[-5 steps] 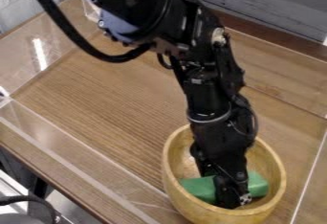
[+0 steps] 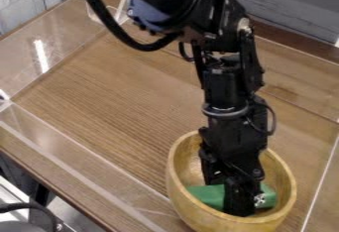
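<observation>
A yellow-tan bowl (image 2: pixel 191 196) stands at the lower right of the wooden table, with a green object (image 2: pixel 209 194) lying inside it. My black gripper (image 2: pixel 241 198) reaches down into the bowl at the green object and appears shut on it, though the dark fingers hide much of the contact. The arm rises from the bowl toward the top of the view.
The wooden tabletop (image 2: pixel 106 97) is clear to the left and behind the bowl. Clear strips run along its left edge. A white item is partly visible at the top left, and a dark cable lies at the bottom left.
The arm has shifted slightly and changed its tilt over the bowl. The bowl and green object remain in about the same place.
</observation>
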